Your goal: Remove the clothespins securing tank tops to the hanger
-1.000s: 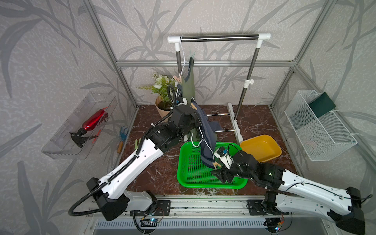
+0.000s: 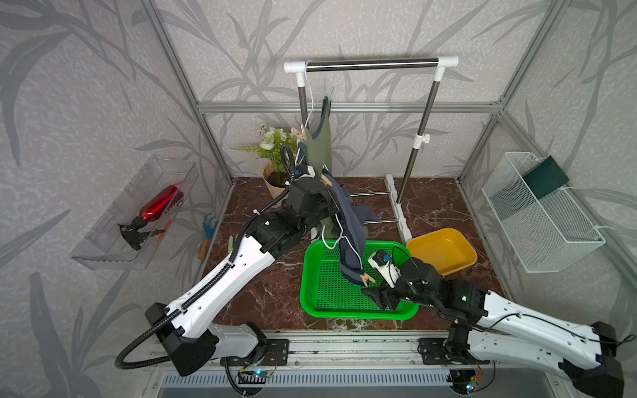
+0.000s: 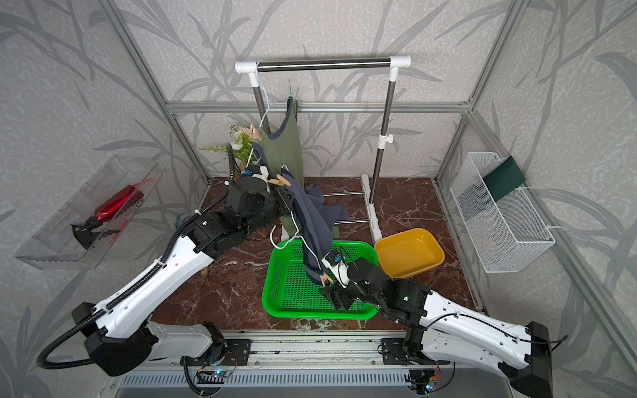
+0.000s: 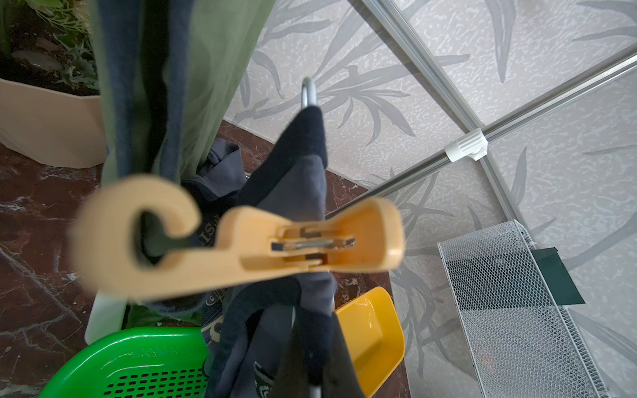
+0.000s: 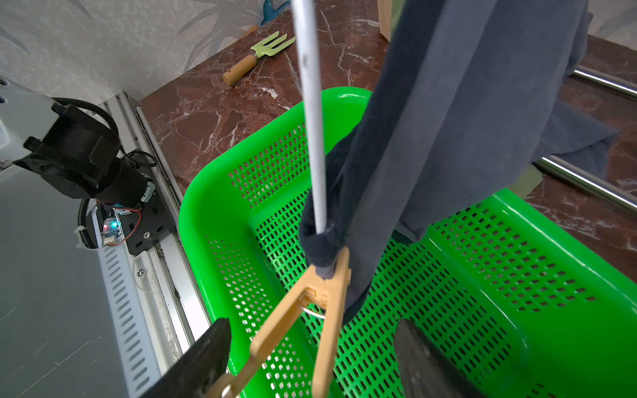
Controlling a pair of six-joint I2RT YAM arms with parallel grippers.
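Observation:
The navy-grey tank top [image 2: 349, 235] hangs at a slant on a white hanger [image 5: 310, 99]. My left gripper is shut at the upper part, where dark cloth and a bit of white hanger show by its blurred fingertips. An orange hooked clothespin [image 4: 258, 245] stands large before the left wrist camera. At the low end a tan clothespin [image 5: 328, 298] clips the strap to the hanger. My right gripper is open around that clothespin's handles, its fingers [image 5: 209, 361] apart. A green tank top [image 3: 285, 142] hangs at the rack's left side.
The green basket [image 2: 306, 301] lies beneath the low clothespin. A yellow tray [image 2: 458, 248] is to its right. The metal rack [image 2: 371, 64] and potted plant [image 2: 272, 159] stand behind. A white mesh basket [image 2: 544, 219] is on the right wall.
My right gripper has shifted slightly to the right at the low clothespin. The left arm, hanger and tank tops look nearly unchanged.

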